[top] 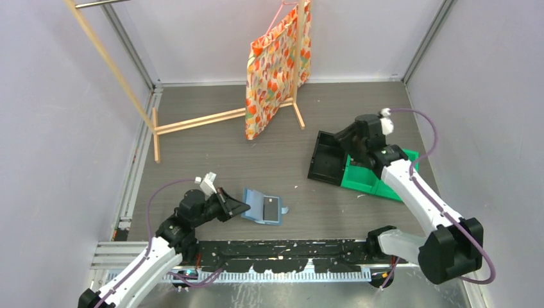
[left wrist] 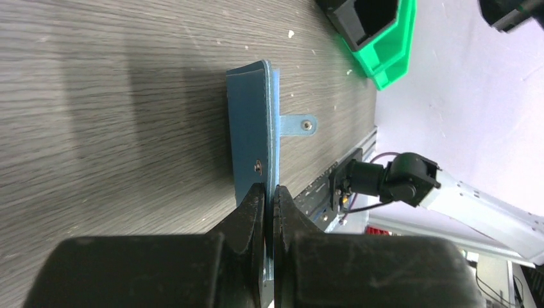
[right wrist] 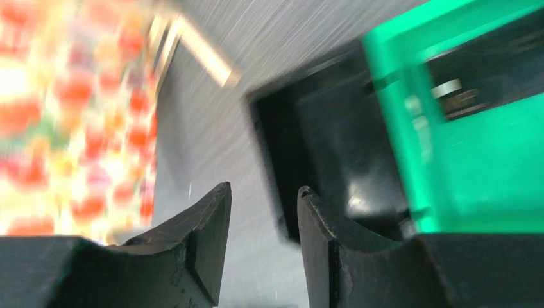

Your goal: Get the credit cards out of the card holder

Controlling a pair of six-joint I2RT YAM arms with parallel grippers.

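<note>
My left gripper [top: 247,206] is shut on the edge of the blue card holder [top: 255,204]. Opened out, the holder shows a dark card-like panel [top: 271,208] on its right half, with its clasp strap sticking out to the right. From the left wrist the card holder [left wrist: 246,122] is seen nearly edge-on, pinched between the fingertips. My right gripper stands open and empty, over the box at the right. A dark flat card [right wrist: 494,70] with a light patch lies in the green compartment [right wrist: 487,186].
The black compartment [top: 325,160] adjoins the green box [top: 369,181] on its left. A wooden rack [top: 205,120] with patterned cloth [top: 276,70] stands at the back. Bare table [top: 256,163] lies between rack and holder.
</note>
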